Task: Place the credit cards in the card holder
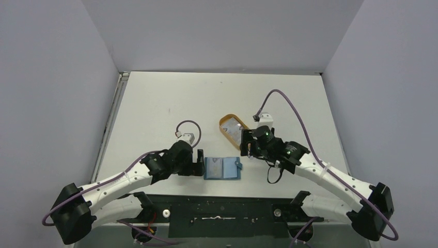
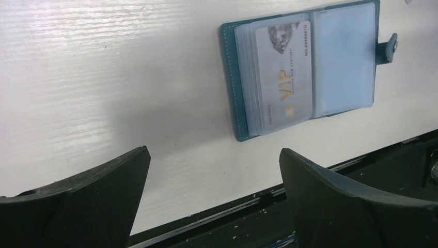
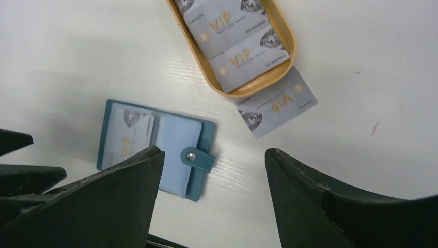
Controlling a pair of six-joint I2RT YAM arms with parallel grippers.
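Note:
A teal card holder [image 1: 231, 169] lies unfolded on the table between my two arms. One VIP card [image 2: 284, 72] shows under its left clear sleeve, while the right sleeve [image 2: 345, 62] looks empty. My left gripper is open over bare table just left of the holder. Open and empty, my right gripper hovers above the table near the holder's clasp [image 3: 197, 159]. A loose card [image 3: 277, 103] lies face up on the table, touching or partly under the corner of the tan tray [image 3: 202, 62], where several more cards [image 3: 249, 59] lie.
The table's far half [image 1: 175, 98] is clear. Below the holder runs the dark front edge [image 1: 227, 200] of the table. In the right wrist view, the left gripper's fingers [image 3: 31, 178] reach in near the holder's left side.

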